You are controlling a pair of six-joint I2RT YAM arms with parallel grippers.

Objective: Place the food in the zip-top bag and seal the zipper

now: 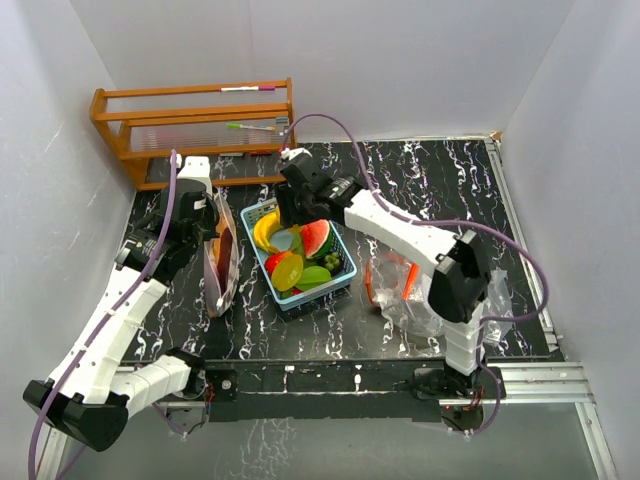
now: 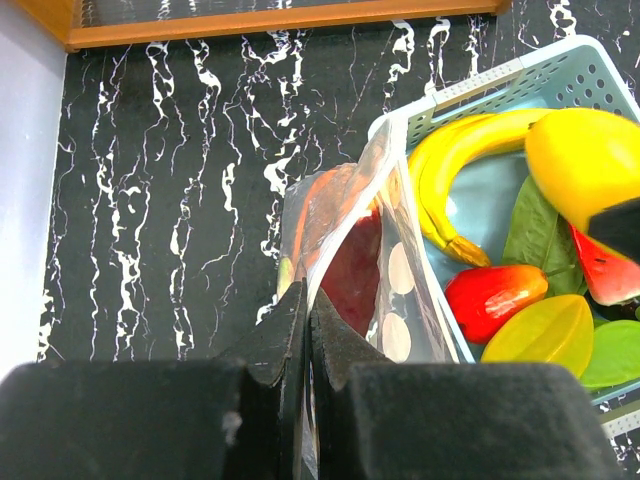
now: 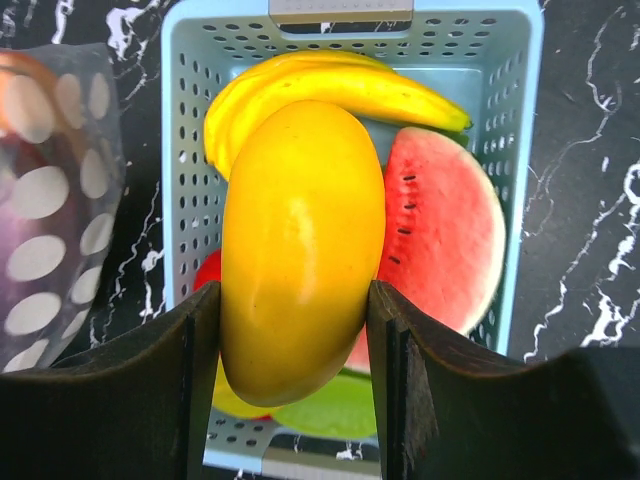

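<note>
My left gripper is shut, with the thin rim of the clear zip top bag (image 2: pixel 352 180) pinched at its tips. The bag's mouth gapes, and reddish food (image 2: pixel 352 265) lies inside it. Above the blue basket (image 3: pixel 185 210), my right gripper is shut on a yellow-orange oval fruit (image 3: pixel 300 225), one finger at each side. Below it the basket holds bananas (image 3: pixel 400 100), a watermelon slice (image 3: pixel 445 235), a red fruit (image 2: pixel 495 298), a yellow star fruit (image 2: pixel 545 335) and green pieces (image 3: pixel 330 405).
Other clear bags with orange strips (image 1: pixel 410 281) lie on the right of the dark marbled table. A wooden rack (image 1: pixel 125 140) stands at the back left. Open table shows behind and to the right of the basket (image 1: pixel 352 280).
</note>
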